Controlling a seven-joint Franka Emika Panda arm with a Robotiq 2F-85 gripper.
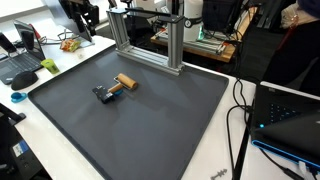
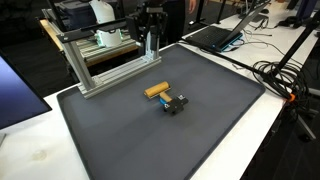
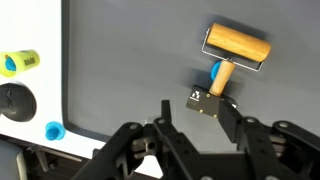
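Note:
A black block with a short wooden handle lies on the grey mat in the wrist view. Exterior view 1 shows that black block left of the wooden roller. Its handle crosses a blue disc and points toward the wooden roller, which has a wire frame. My gripper has its fingers apart and nothing visible between them. Both exterior views place the hand well above and away from the black block; its fingertips are too dark to make out there.
Left of the mat in the wrist view are a yellow-green cup, a black round item and a blue round item. A metal frame stands along one mat edge. Much of the mat is bare.

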